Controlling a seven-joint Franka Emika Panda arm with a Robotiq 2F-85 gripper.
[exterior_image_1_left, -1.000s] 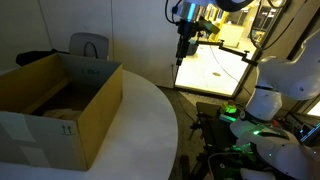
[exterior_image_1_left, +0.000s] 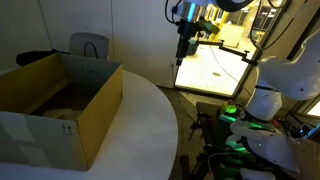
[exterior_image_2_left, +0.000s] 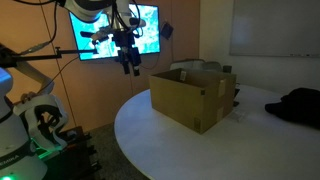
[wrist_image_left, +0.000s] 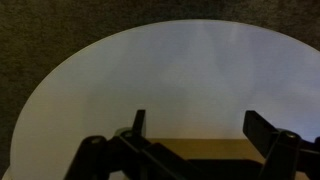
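My gripper is open, its two dark fingers wide apart with nothing between them in the wrist view. In exterior view 1 it hangs high above the right end of the white table, to the right of a large open cardboard box (exterior_image_1_left: 100, 112). Exterior view 2 shows the gripper (exterior_image_2_left: 131, 68) left of the same box (exterior_image_2_left: 207, 108) and above its rim. Part of the box's inside is hidden by its walls; something brown lies low in it, too unclear to name. A strip of cardboard (wrist_image_left: 210, 148) appears beneath the fingers in the wrist view.
A grey chair (exterior_image_1_left: 89, 44) stands behind the table. Black cloth (exterior_image_2_left: 297, 104) lies at the table's far right in exterior view 2. The rounded table end beside the box is bare. A lit screen (exterior_image_2_left: 112, 38) hangs on the back wall.
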